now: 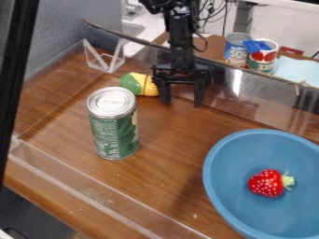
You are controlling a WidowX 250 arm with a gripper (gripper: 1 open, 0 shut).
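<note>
My black gripper hangs at the back middle of the wooden tray, fingers pointing down and open, beside a yellow and green object, perhaps a toy vegetable, partly behind it. A green can stands upright at the left middle. A blue bowl at the front right holds a red strawberry.
Clear low walls edge the wooden surface. Behind the back wall stand two cans and a light blue cloth. The middle and front left of the surface are free.
</note>
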